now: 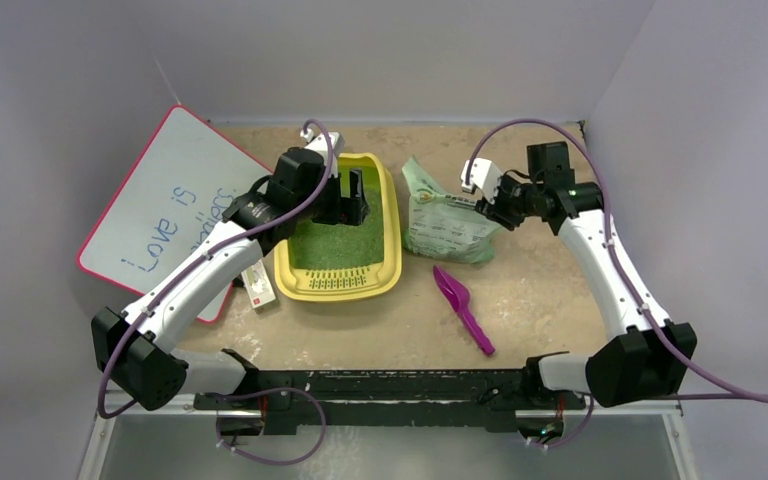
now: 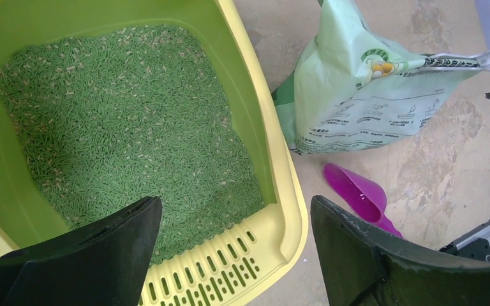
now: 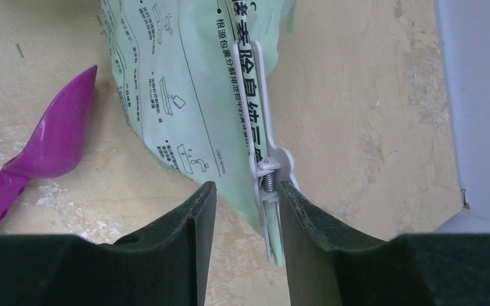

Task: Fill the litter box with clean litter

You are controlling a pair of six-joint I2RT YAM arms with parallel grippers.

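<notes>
Green litter pellets cover the floor of the yellow-green litter box. Over the box, my left gripper is open and empty. To the right of the box stands the pale green litter bag, its folded top held by a white clip. My right gripper is at the clip's near end, fingers parted, with the end showing between the fingers, close to the right one. Whether that finger touches the clip, I cannot tell. A purple scoop lies in front of the bag.
A red-edged whiteboard with blue writing leans at the left. Beside the box's left edge is a small white carton. Bare tabletop lies right of the scoop, and walls close off the back and sides.
</notes>
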